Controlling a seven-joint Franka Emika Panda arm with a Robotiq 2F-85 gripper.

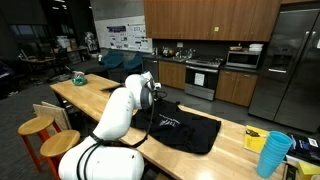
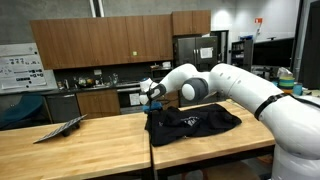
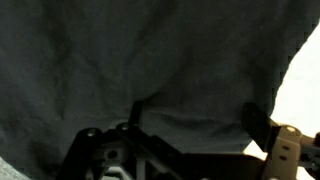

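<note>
A black cloth [image 1: 187,130] lies spread on the wooden table, its surface wrinkled. In the second exterior view the cloth [image 2: 195,122] stretches beneath my arm toward the right. At the far end of the table my gripper [image 2: 151,106] points down over the cloth's far part. Dark fabric [image 3: 190,60] fills most of the wrist view, with pale surface along the right edge. My gripper is open there, its two fingers apart with cloth visible behind the gap. Whether the fingertips touch the fabric, I cannot tell.
A blue cup stack [image 1: 273,155] and a yellow item [image 1: 255,142] stand on the table's right side. Wooden stools [image 1: 57,142] are beside the table at left. A dark flat object [image 2: 62,130] rests on the left of the tabletop; bare wood [image 2: 85,150] surrounds it.
</note>
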